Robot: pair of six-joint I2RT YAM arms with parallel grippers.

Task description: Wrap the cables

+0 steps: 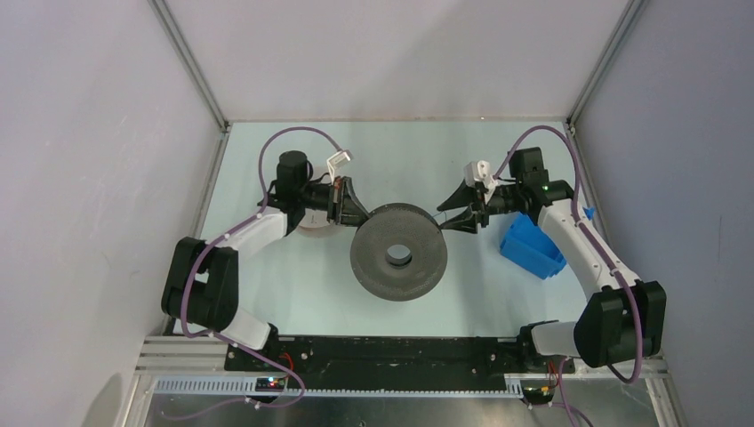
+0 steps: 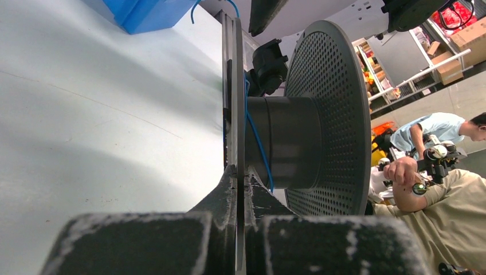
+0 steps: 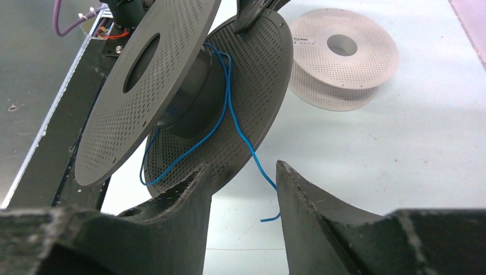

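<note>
A large dark spool (image 1: 373, 258) is held raised by my left gripper (image 1: 363, 216), shut on its rim; in the left wrist view the rim runs edge-on between the fingertips. A blue cable (image 3: 240, 132) hangs loosely round the spool's core, its free end dangling over the rim toward my right gripper. My right gripper stands open at the spool's right side, its fingers apart below the cable; whether the cable's end lies between or behind them is unclear.
A white spool (image 3: 367, 57) rests on the table behind the left gripper. A blue bin (image 1: 533, 253) sits at the table's right. The table's back half (image 1: 409, 151) is mostly clear.
</note>
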